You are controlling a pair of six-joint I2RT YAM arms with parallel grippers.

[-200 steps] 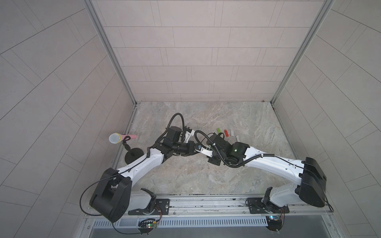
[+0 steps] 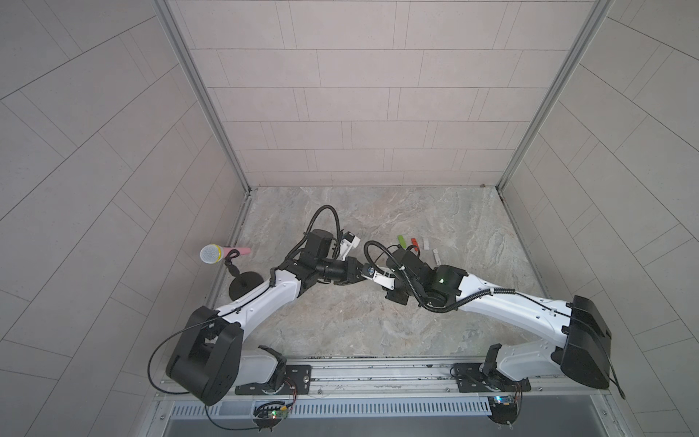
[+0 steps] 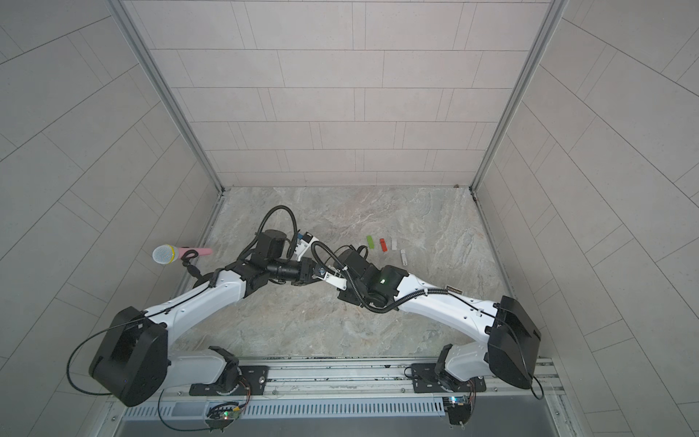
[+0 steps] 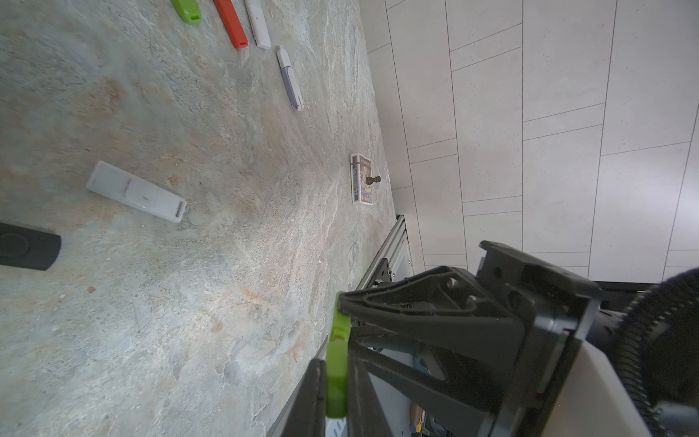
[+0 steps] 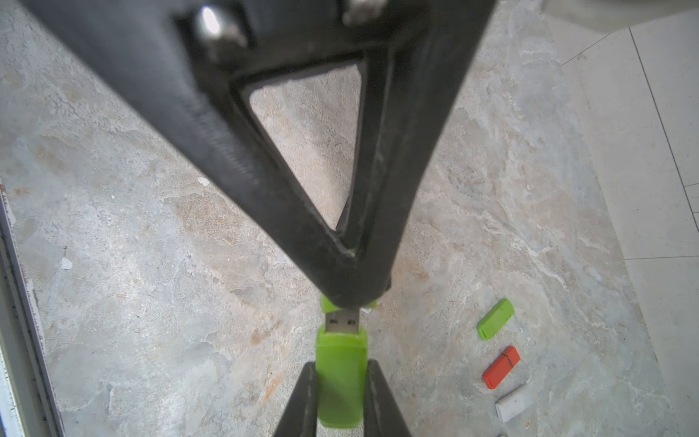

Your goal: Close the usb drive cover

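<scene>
A green USB drive is held in the air between my two grippers. Its wide body (image 5: 342, 375) sits in my right gripper, which is shut on it. The bare metal plug (image 5: 342, 321) shows between the body and a green cover at the dark fingers of the other arm. Edge-on in the left wrist view, the green cover (image 4: 336, 378) stands between the fingertips of my left gripper, shut on it. How far the plug reaches into the cover is hidden behind the fingers.
Several drives lie on the table, among them a green one (image 5: 496, 319), a red one (image 5: 501, 367), a white one (image 4: 137, 191) and a black one (image 4: 27, 246). A small box (image 4: 361, 179) stands near the wall. The table's front area is clear.
Over the last second my right arm has shifted slightly to the right. My left wrist has barely moved. The grippers still meet mid-table.
</scene>
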